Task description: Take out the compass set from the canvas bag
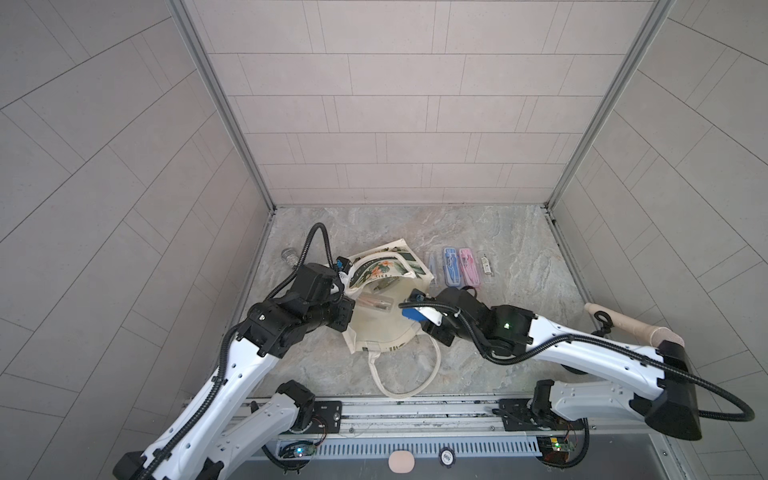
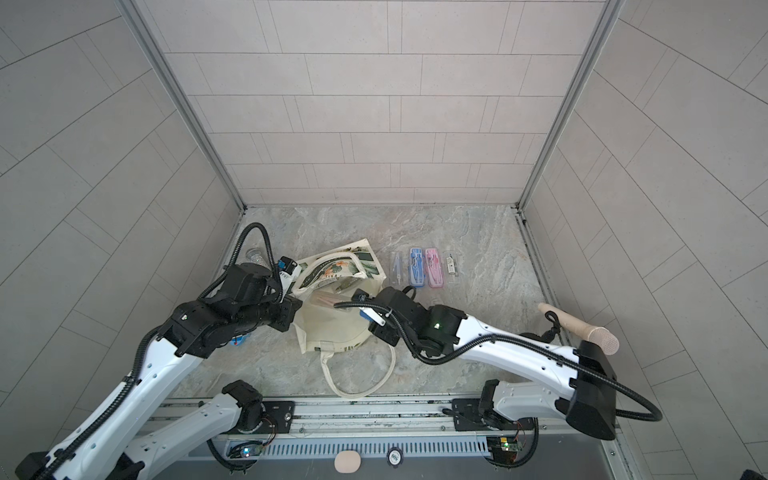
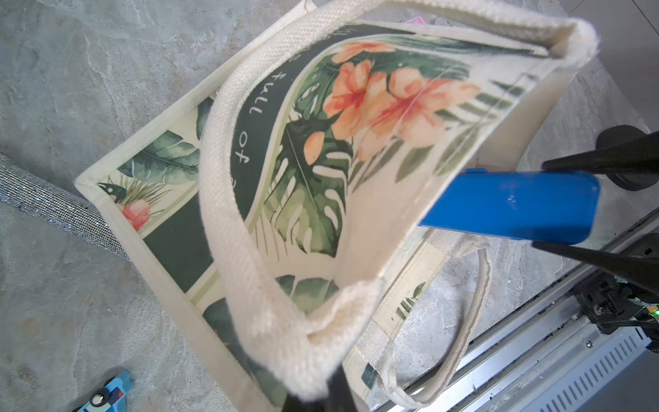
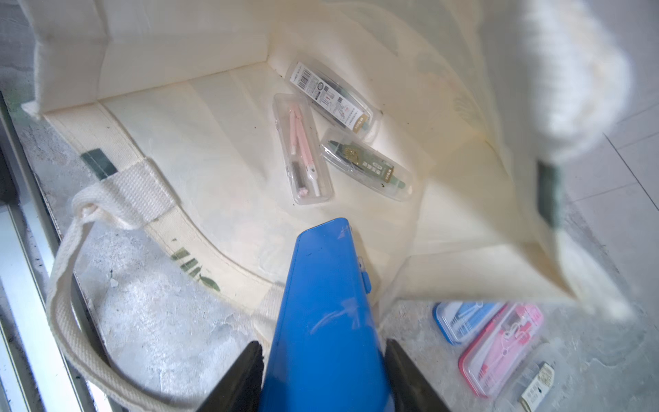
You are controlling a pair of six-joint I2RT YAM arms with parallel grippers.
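A blue case, apparently the compass set (image 4: 326, 295), is clamped between the fingers of my right gripper. Its far end still overlaps the opening of the canvas bag; its near end sticks out beyond the bag's side in the left wrist view (image 3: 528, 206). The cream bag, printed with leaves and flowers, lies with its mouth held wide. At its left edge, my left gripper is shut on the canvas at the base of a handle; the fingertips are mostly hidden by cloth.
Inside the bag lie several small clear packs, one with a pink compass (image 4: 302, 147). On the table to its right are a blue case (image 1: 451, 266), a pink case (image 1: 469, 267) and small items. A loose handle (image 1: 405, 393) loops toward the front edge.
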